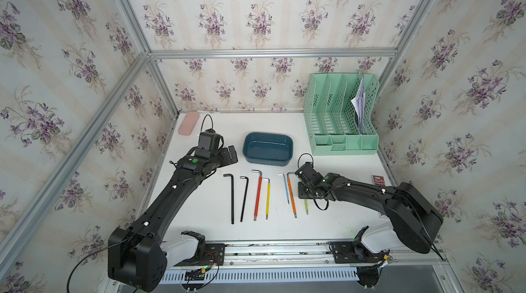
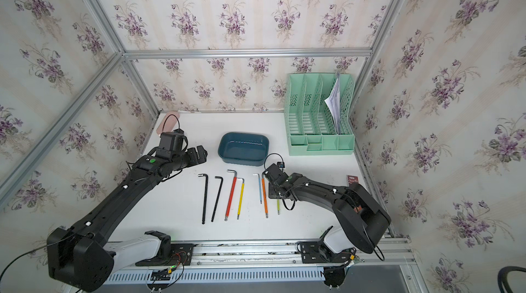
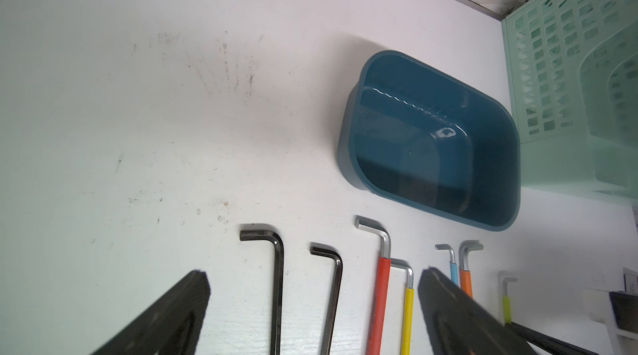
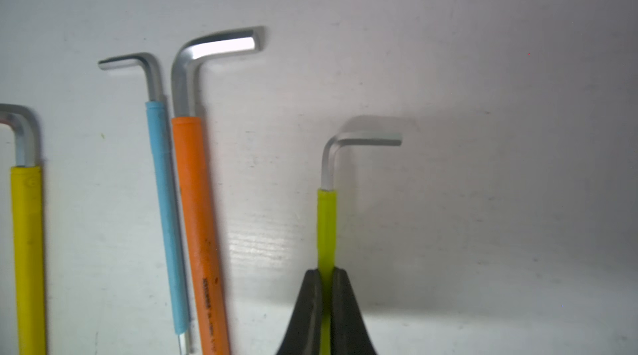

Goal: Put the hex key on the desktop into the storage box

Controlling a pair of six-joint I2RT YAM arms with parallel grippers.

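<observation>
In the right wrist view, my right gripper is shut on the lime-green hex key [image 4: 326, 228]. Its bent silver end points right, and its shadow falls a little apart from it on the desktop. Between my left gripper's spread fingers [image 3: 169, 311] there are only hex keys and desktop far below; the left gripper is open, over the left side. The dark blue storage box [image 3: 432, 203] stands empty behind the row of keys. Two black keys [image 3: 277, 288] [image 3: 334, 288], a red key [image 3: 380, 295] and a yellow key [image 1: 268, 199] lie on the desktop.
A blue key [image 4: 162, 189] and an orange key [image 4: 192, 189] lie close together, left of my right gripper. A green file rack [image 1: 350, 145] stands at the back right, and a pink object [image 1: 189, 123] lies at the back left. Bare desktop lies left of the box.
</observation>
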